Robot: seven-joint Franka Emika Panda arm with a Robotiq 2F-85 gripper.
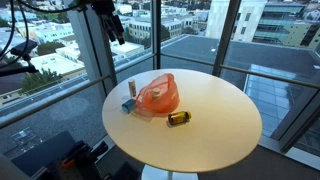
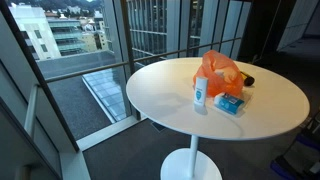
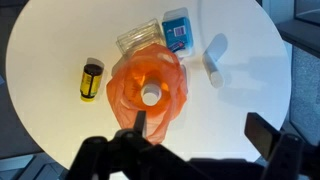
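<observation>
On the round table (image 1: 220, 127) rests an orange see-through bag (image 1: 158, 95), with a round white-topped item (image 3: 151, 94) and a clear box (image 3: 138, 37) at it in the wrist view. Beside the bag are a blue packet (image 3: 178, 34) and an upright white bottle (image 2: 200, 92). A dark-and-yellow can (image 1: 179, 118) lies apart from the bag, on its side. High above the table, my gripper is open, its black fingers (image 3: 264, 134) spread wide and nothing between them.
Much of the white tabletop is bare, chiefly its right half in exterior view 1. Large windows with metal frames (image 1: 225, 35) surround the area. The table's edge is a clear drop to the dark floor (image 2: 130, 160).
</observation>
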